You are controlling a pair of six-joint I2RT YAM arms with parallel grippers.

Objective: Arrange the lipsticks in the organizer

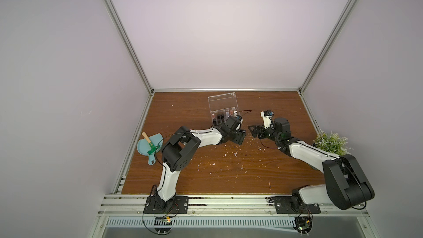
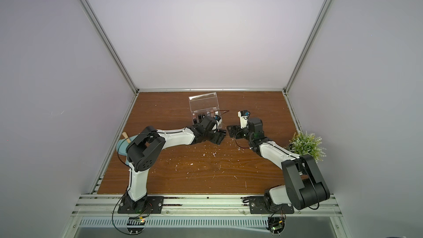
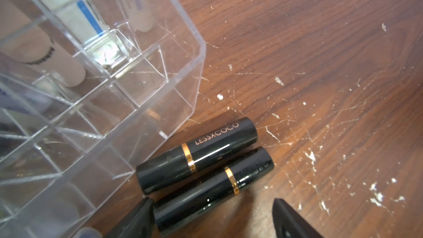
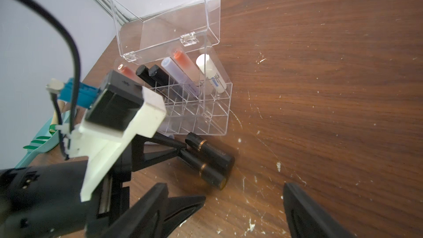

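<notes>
Two black lipsticks with gold bands lie side by side on the wood table, the nearer lipstick (image 3: 216, 189) and the farther lipstick (image 3: 198, 152), in front of the clear organizer (image 3: 200, 48). My left gripper (image 1: 242, 137) is open and low beside them; one of its fingers (image 4: 169, 152) is at the nearer lipstick's end, whether touching I cannot tell. The organizer stands with its lid (image 4: 165, 22) raised, and its back row holds several tubes, including a white tube (image 4: 211, 72) and a black lipstick (image 4: 158, 75). My right gripper stands apart on the right, open and empty.
Front compartments of the organizer look empty in the right wrist view. A blue dustpan (image 1: 143, 147) with a green brush (image 1: 153, 149) lies at the left; a potted plant (image 1: 331, 143) stands at the right. White scraps dot the otherwise clear front table.
</notes>
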